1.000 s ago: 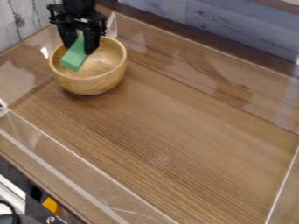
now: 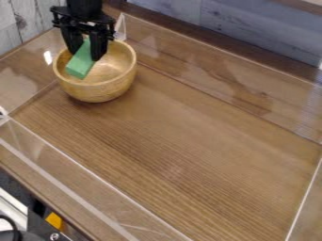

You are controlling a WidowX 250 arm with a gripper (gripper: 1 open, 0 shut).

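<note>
A tan wooden bowl (image 2: 107, 80) sits at the upper left of the table. Inside its left part a green object (image 2: 81, 60) stands tilted, held from above by my black gripper (image 2: 86, 42), which is shut on it. The fingertips are small and partly merged with the dark arm behind them.
The wooden tabletop (image 2: 189, 151) is clear across the middle, right and front. A grey-blue wooden wall runs along the back right, and a grey panel stands at the far left. Dark parts and a small yellow piece lie beyond the lower left edge.
The gripper and green object have shifted very slightly; otherwise the scene looks the same.
</note>
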